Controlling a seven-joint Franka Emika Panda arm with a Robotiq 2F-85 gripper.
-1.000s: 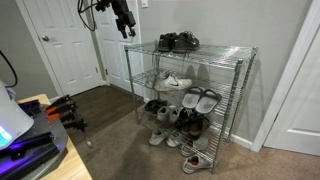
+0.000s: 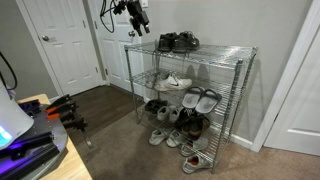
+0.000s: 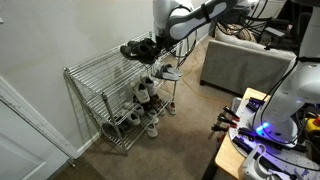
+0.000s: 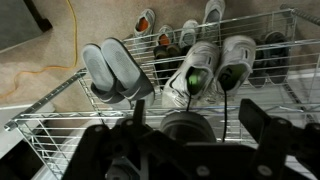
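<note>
Black shoes stand on the wire rack's top shelf; exterior view 2 shows the dark shoes there too. My gripper hangs above the left end of that shelf, apart from the shoes. In the wrist view the gripper is open, its dark fingers spread wide. A dark round shoe part shows in the gap, below the fingers and not gripped. Much of the black shoes is hidden behind the gripper body in that view.
Lower shelves hold grey slides, white sneakers and several other shoes. The rack's wire edges and posts are close by. Carpet in front of the rack is clear, and a wooden table stands at the near left.
My gripper has moved right, closer to the rack's top shelf, and its wrist has turned somewhat. The shoes and rack look unmoved.
</note>
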